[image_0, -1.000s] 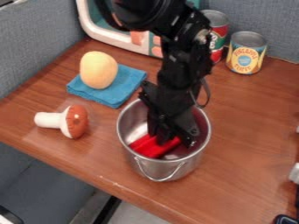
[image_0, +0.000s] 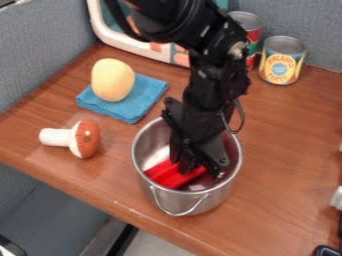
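Note:
The black arm reaches down from the top centre, its gripper (image_0: 195, 160) inside a metal pot (image_0: 189, 201) near the front middle of the table. A red object (image_0: 170, 174) lies in the pot, just under and beside the fingers. The fingertips are partly hidden, so I cannot tell whether they are open or shut, or holding the red object.
An egg (image_0: 112, 78) rests on a blue cloth (image_0: 136, 104) at the left, with a mushroom toy (image_0: 83, 138) below it. Two cans (image_0: 281, 62) and a turquoise-white object (image_0: 119, 30) stand at the back. The right of the wooden table (image_0: 281, 160) is mostly clear.
The gripper has shifted slightly toward the front, along with the pot and the red object; otherwise the scene looks the same.

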